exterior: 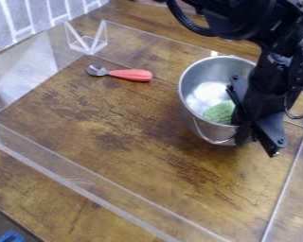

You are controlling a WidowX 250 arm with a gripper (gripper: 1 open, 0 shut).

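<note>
A steel pot (200,90) with a wire handle sits on the wooden table at the right, a green object (220,112) inside it. The black gripper (249,128) reaches down over the pot's right side and covers that part of the rim. Its fingertips are dark and crowded against the pot, so what lies between them is hard to make out. A spoon with a pink handle (129,75) rests to the upper left of the pot.
Clear acrylic walls (79,178) border the work area on the wooden table (103,132). The middle and left of the surface are bare.
</note>
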